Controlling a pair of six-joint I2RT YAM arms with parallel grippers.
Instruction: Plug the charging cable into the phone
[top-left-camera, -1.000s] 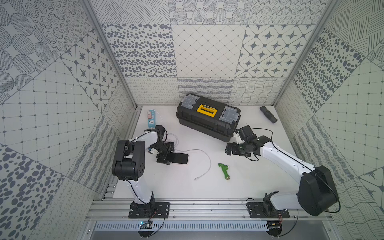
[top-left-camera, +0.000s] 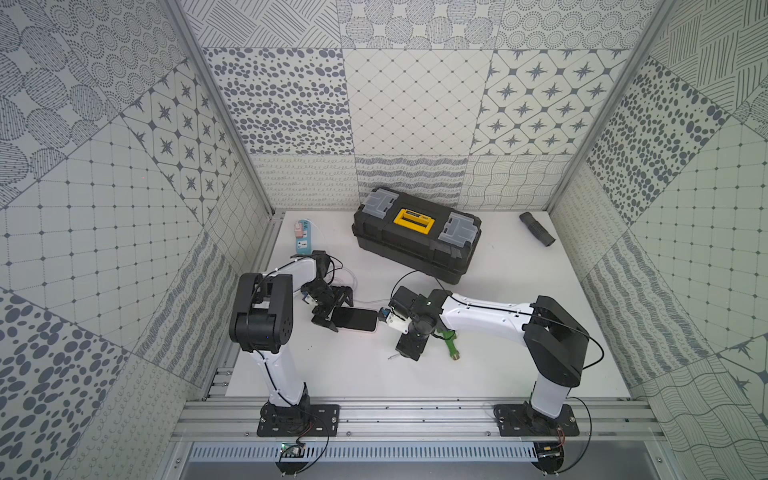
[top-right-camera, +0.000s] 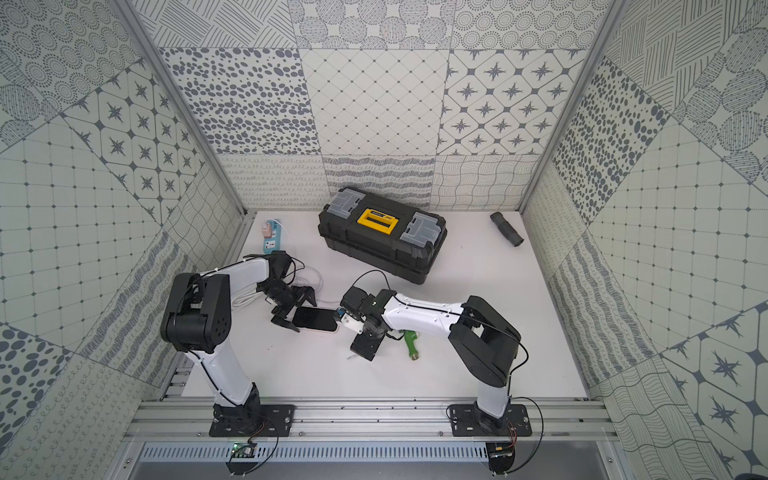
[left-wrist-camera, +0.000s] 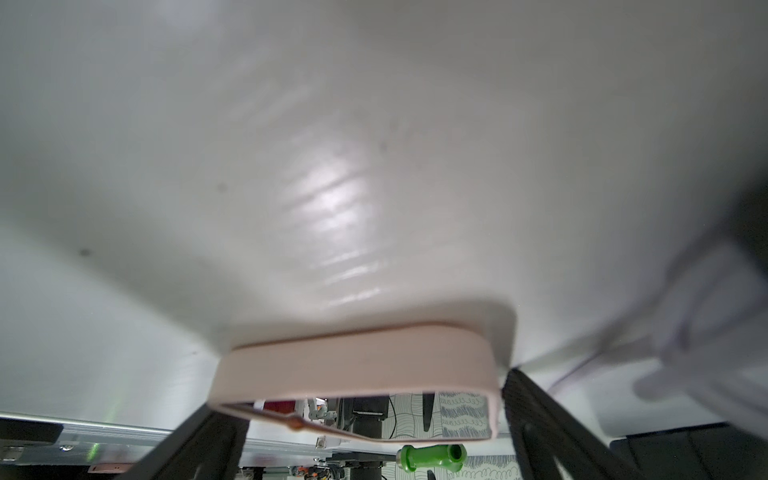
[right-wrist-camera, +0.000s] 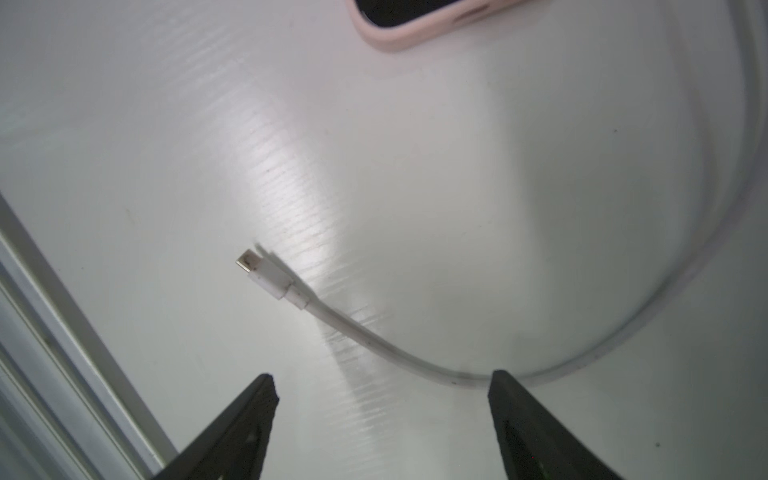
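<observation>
The phone, in a pink case (left-wrist-camera: 360, 364) with a dark screen (top-left-camera: 354, 319), lies on the table in front of my left gripper. That gripper is open, its fingers on either side of the phone's end; I cannot tell whether they touch it. The white charging cable (right-wrist-camera: 416, 366) lies loose in a curve, its plug (right-wrist-camera: 268, 273) flat on the table near the front edge. My right gripper hangs over the cable with its fingers apart and nothing held. At the top of the right wrist view shows one phone corner (right-wrist-camera: 392, 36).
A black toolbox (top-left-camera: 417, 232) with a yellow handle stands behind. Beside the right gripper lies a green tool (top-left-camera: 452, 344). A power strip (top-left-camera: 302, 237) sits at the back left, a black cylinder (top-left-camera: 537, 229) at the back right. The front of the table is otherwise clear.
My right arm has swung leftward and forward from the right side of the table to above the cable's end. The left arm has barely shifted; phone and plug appear to lie where they were.
</observation>
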